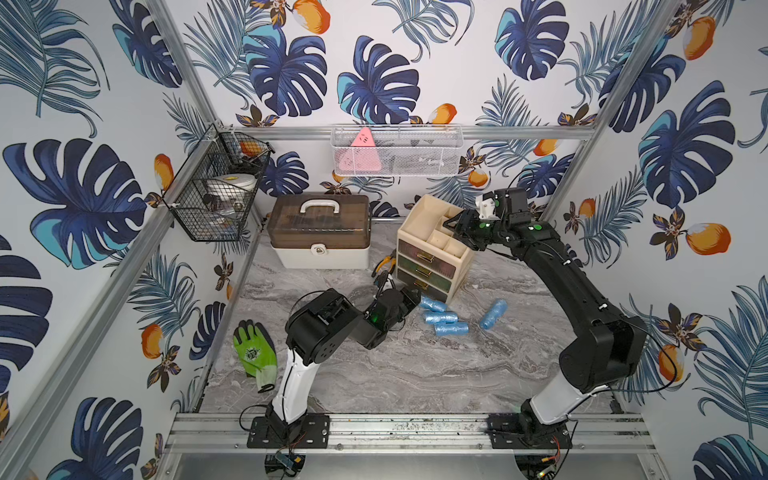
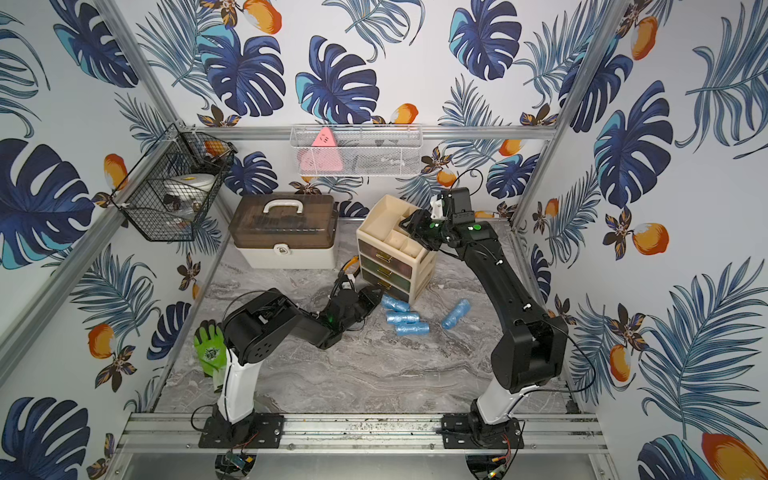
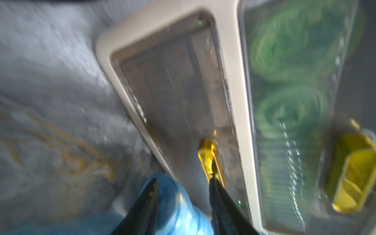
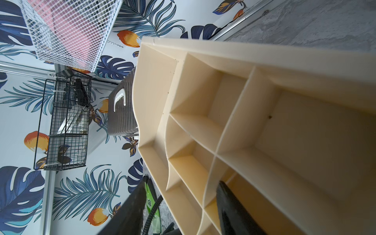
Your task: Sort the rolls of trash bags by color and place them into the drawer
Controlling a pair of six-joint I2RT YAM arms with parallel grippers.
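A beige drawer unit [image 1: 464,260] has three closed drawers with yellow handles; green rolls show through one drawer front [image 3: 293,51]. Several blue trash-bag rolls [image 1: 452,328] lie on the table before and right of it. My left gripper is open, low at the bottom drawer [image 3: 172,86], with a blue roll at its fingers; the view is blurred. My right gripper is over the unit's top compartments [image 4: 309,145], its fingers apart, nothing seen between them.
A storage box [image 1: 320,240] stands left of the unit, a green glove [image 1: 254,352] at the far left. A mesh basket [image 1: 424,152] hangs behind. The front table is mostly clear.
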